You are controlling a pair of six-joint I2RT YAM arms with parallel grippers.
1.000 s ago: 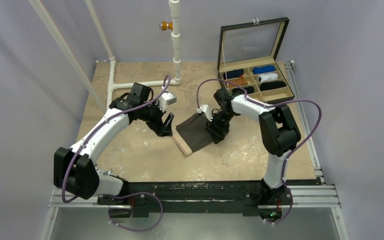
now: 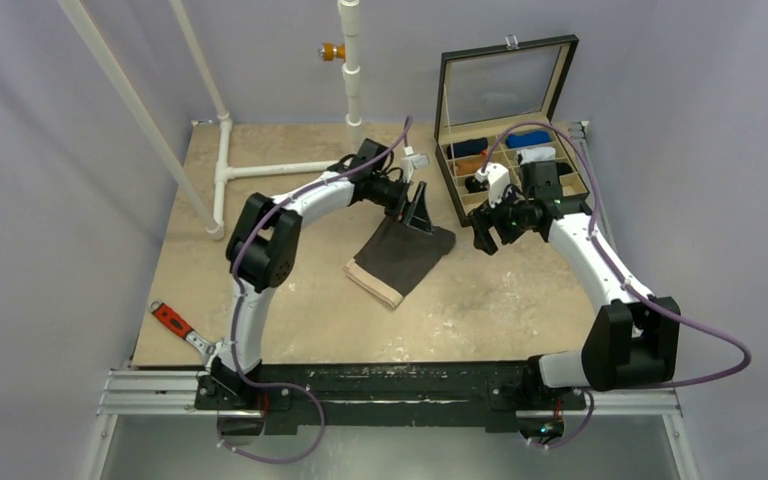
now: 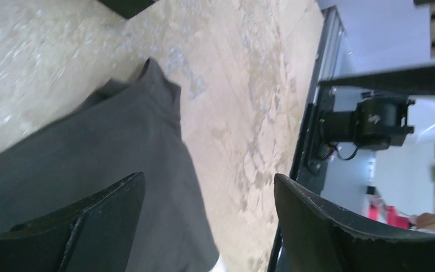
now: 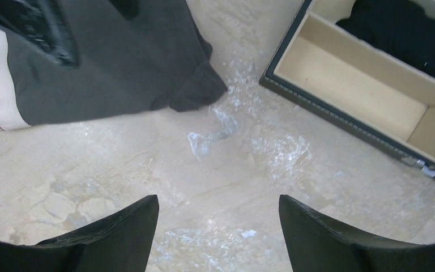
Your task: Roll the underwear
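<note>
The underwear (image 2: 400, 262) lies mostly flat on the table, dark grey with a pale waistband (image 2: 374, 283) toward the front left. Its right end is slightly rumpled and turned over, as the right wrist view shows on the dark cloth (image 4: 195, 85). Over its back edge stands my left gripper (image 2: 409, 210), fingers apart; in the left wrist view cloth shows between them and the dark fabric (image 3: 130, 130) spreads beyond. To the right of the underwear, clear of it, hovers my right gripper (image 2: 496, 236), open and empty above bare table.
An open compartment box (image 4: 340, 116) with rolled garments stands at the back right, close to my right gripper. White pipes (image 2: 280, 169) run along the back left. A red-handled tool (image 2: 172, 320) lies at the left edge. The front table is clear.
My left gripper has swung right from beside the waistband to the cloth's back edge. My right gripper has left the cloth's right end and moved right. The underwear has turned and shifted slightly right.
</note>
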